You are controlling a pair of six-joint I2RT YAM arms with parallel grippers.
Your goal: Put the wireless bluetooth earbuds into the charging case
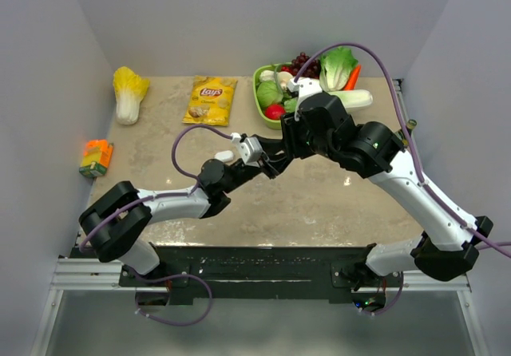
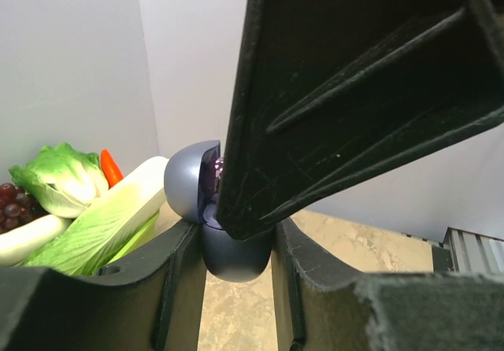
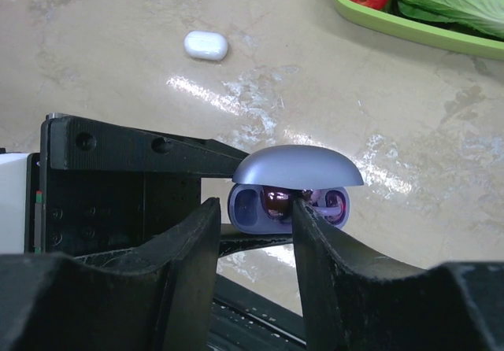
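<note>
The blue-grey charging case has its lid raised, and my left gripper is shut on it. In the right wrist view, its right-hand well holds a purple, earbud-like piece. The left-hand well looks empty, though one fingertip partly covers the case. My right gripper stands open over the case, its fingers apart and a purple earbud visible in the case between them. A large black finger of the right gripper hides much of the case in the left wrist view. From above, both grippers meet near mid-table and cover the case.
A small white case lies on the table behind the left arm. Behind the grippers stands a green basket of vegetables, with a chips bag left of it. The front middle of the table is bare.
</note>
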